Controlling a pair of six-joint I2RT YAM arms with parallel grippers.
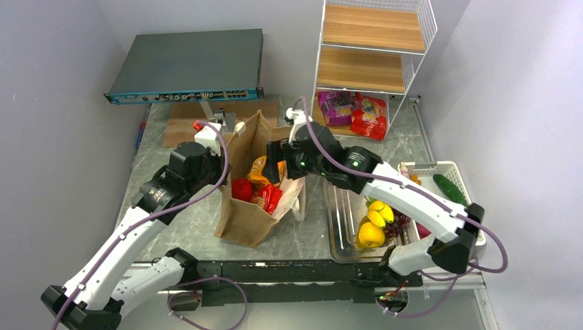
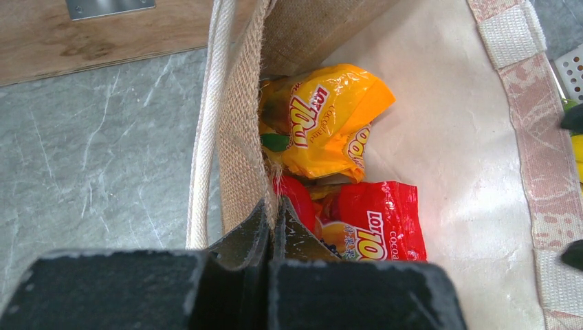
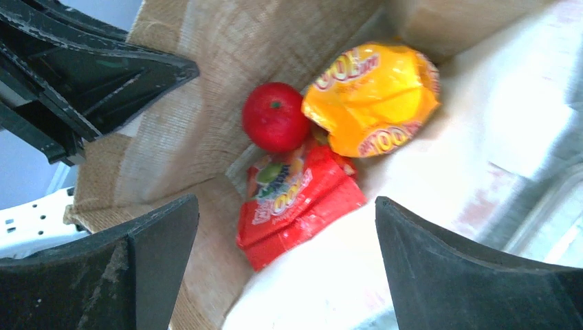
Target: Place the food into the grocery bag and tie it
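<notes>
The brown burlap grocery bag (image 1: 242,221) stands upright with its mouth wide. Its left rim is pinched by my left gripper, which is shut on the cloth. Inside lie an orange snack packet (image 3: 375,100), a red snack packet (image 3: 302,199) and a round red item (image 3: 276,117), probably a tomato or apple. My right gripper is over the bag's right part, spread open with nothing between its fingers. From above, that gripper covers part of the bag's right rim.
A metal tray (image 1: 335,230) right of the bag holds bananas (image 1: 378,214), a yellow pepper (image 1: 371,235) and grapes. Right of it is a white basket (image 1: 450,167) with a cucumber (image 1: 449,188). Purple (image 1: 335,108) and red (image 1: 369,117) packets occupy the rack's lowest shelf.
</notes>
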